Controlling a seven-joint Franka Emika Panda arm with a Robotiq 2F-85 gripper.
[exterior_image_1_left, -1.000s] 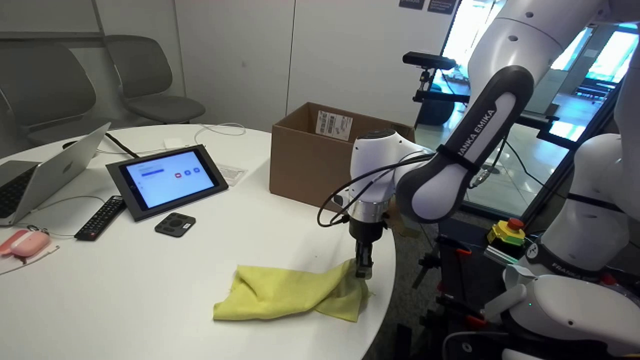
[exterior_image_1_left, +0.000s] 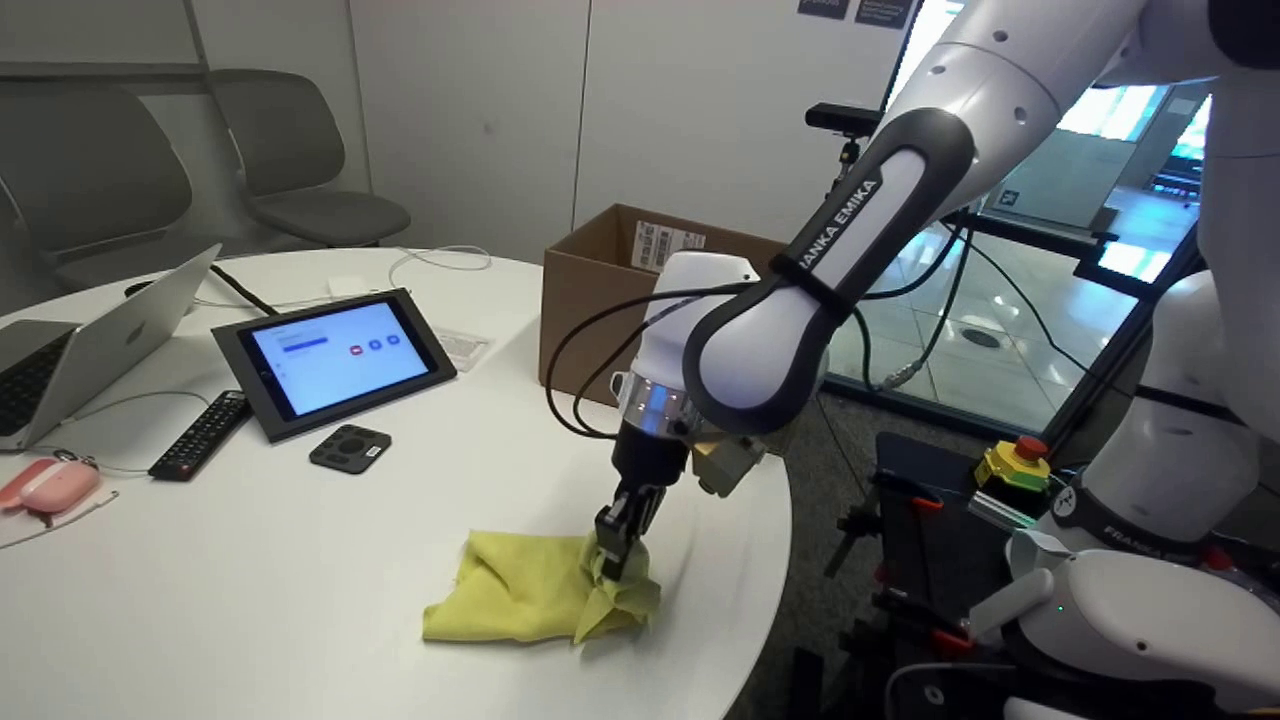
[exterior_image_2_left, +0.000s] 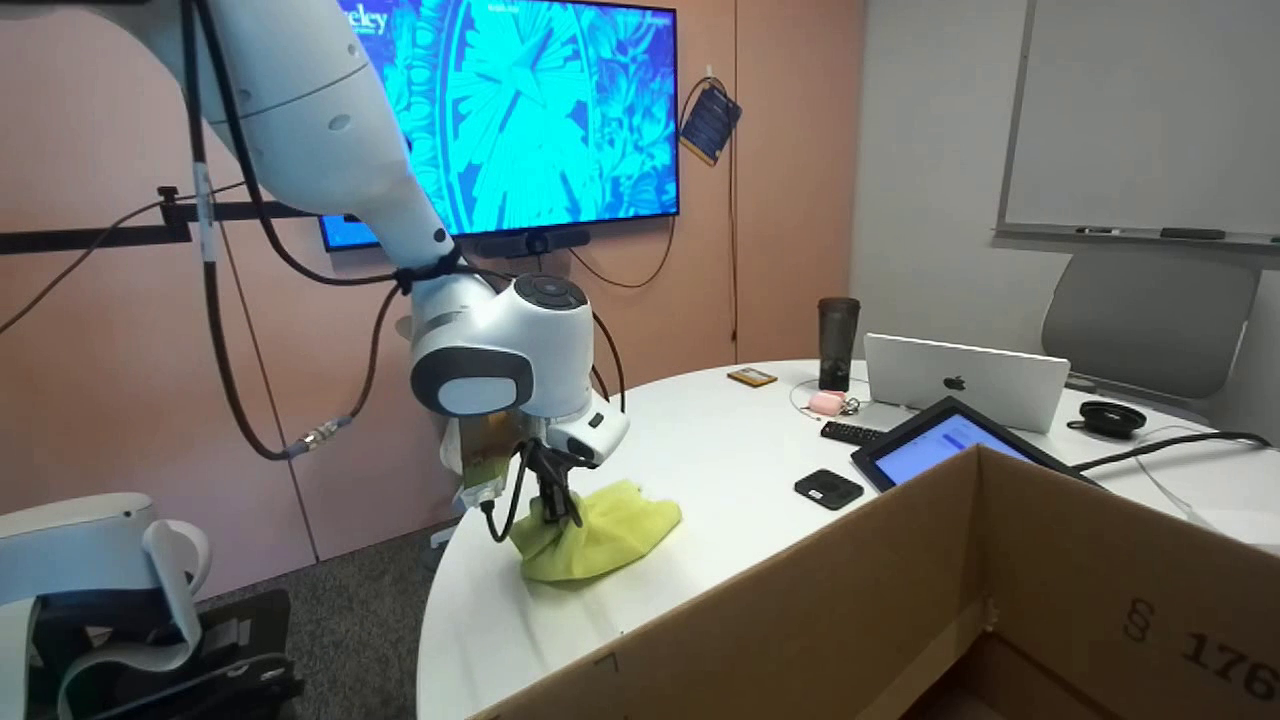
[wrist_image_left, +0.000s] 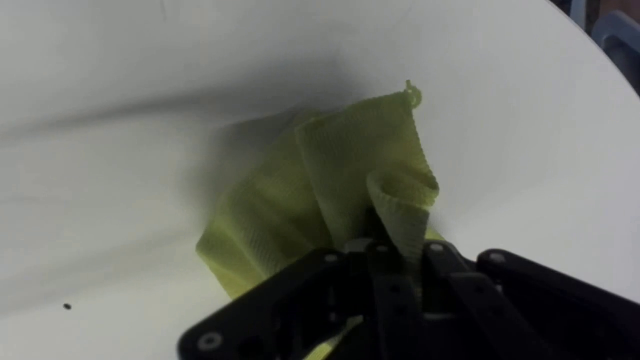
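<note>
A yellow-green cloth (exterior_image_1_left: 516, 588) lies on the white round table (exterior_image_1_left: 300, 576) near its right edge, in exterior view 1. My gripper (exterior_image_1_left: 614, 554) reaches down onto the cloth's right end, where the fabric is bunched and folded over. In the wrist view, a fold of the cloth (wrist_image_left: 354, 162) passes between the fingers of my gripper, which are shut on it. Exterior view 2 shows the cloth (exterior_image_2_left: 612, 534) gathered around the fingertips and resting on the table; its underside is hidden.
An open cardboard box (exterior_image_1_left: 600, 324) stands behind the arm. A tablet (exterior_image_1_left: 342, 348), a small black remote (exterior_image_1_left: 350, 448), a long remote (exterior_image_1_left: 202, 434), a pink case (exterior_image_1_left: 60, 486) and a laptop (exterior_image_1_left: 114, 348) occupy the table's left and back. Bare table surrounds the cloth.
My gripper has moved left, carrying the cloth's right end inward over the rest. The cloth is now shorter and bunched on the right, while its left end has hardly moved.
</note>
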